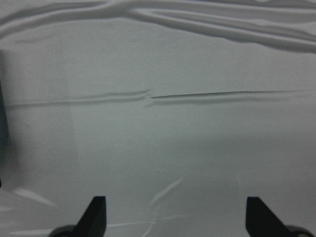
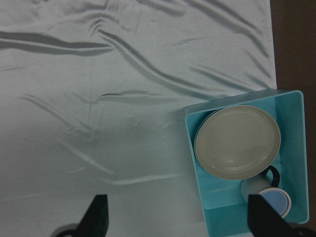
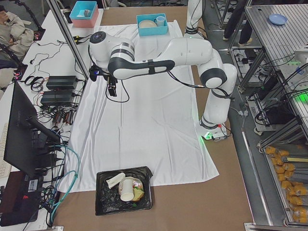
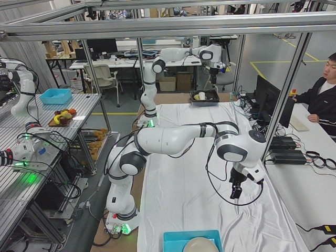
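Note:
A white cloth [image 3: 144, 120] covers the table between my arms. One gripper [image 3: 112, 89] hangs over the cloth's left side in the camera left view; a gripper [image 4: 236, 186] also hangs over it in the camera right view. In the left wrist view my left gripper is open above bare, creased cloth. In the right wrist view my right gripper is open over cloth beside a blue bin [image 2: 207, 207] holding plates [image 2: 237, 140] and a mug [image 2: 274, 197].
A black lined tray [image 3: 103, 204] with a paper cup [image 3: 126, 190] and crumpled items stands at the near end. Monitors, boxes and cables line the left side; metal posts stand at the edges. The middle of the cloth is clear.

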